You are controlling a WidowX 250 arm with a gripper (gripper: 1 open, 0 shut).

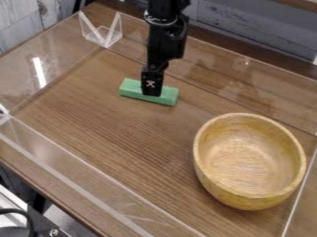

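Note:
A green rectangular block (168,95) lies on the wooden table, slightly turned. My black gripper (152,85) hangs over its middle, fingers pointing down at or just above its top; the fingers look apart, with the block not clearly between them.
A cream oval bowl (249,157) fills the lower right. A clear plastic object (104,30) stands at the back left, and another clear piece sits at the left edge. The wooden table (99,167) is bare at the lower left.

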